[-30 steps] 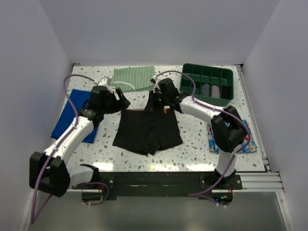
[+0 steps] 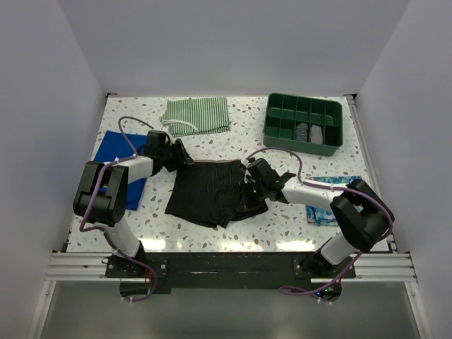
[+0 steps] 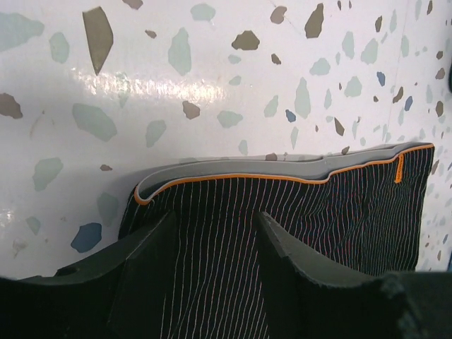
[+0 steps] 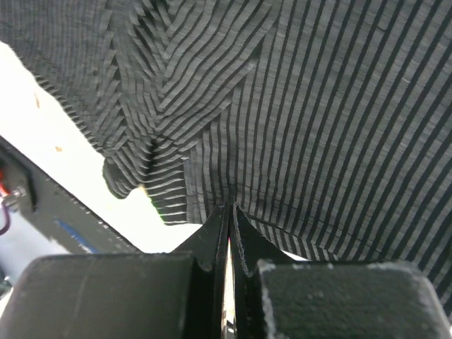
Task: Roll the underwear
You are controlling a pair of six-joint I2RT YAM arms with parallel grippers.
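Observation:
The dark striped underwear (image 2: 205,191) lies spread in the middle of the table, its orange-edged waistband (image 3: 247,176) along the top. My left gripper is over its upper left corner, fingers apart, with striped cloth visible between and beneath them; whether they pinch any cloth is unclear. My right gripper is shut and low on the right part of the underwear (image 4: 318,127), where the cloth is creased and bunched toward the bottom edge. Cloth shows pinched between the right fingertips.
A green divided box (image 2: 304,145) with rolled items stands at back right. Green striped cloth (image 2: 198,113) lies at the back, blue cloth (image 2: 113,145) at left, patterned blue cloth (image 2: 321,212) at right. Bare table surrounds the underwear.
My right gripper has come down and toward the front over the underwear's right part. The left gripper has moved slightly right and down onto the upper left corner.

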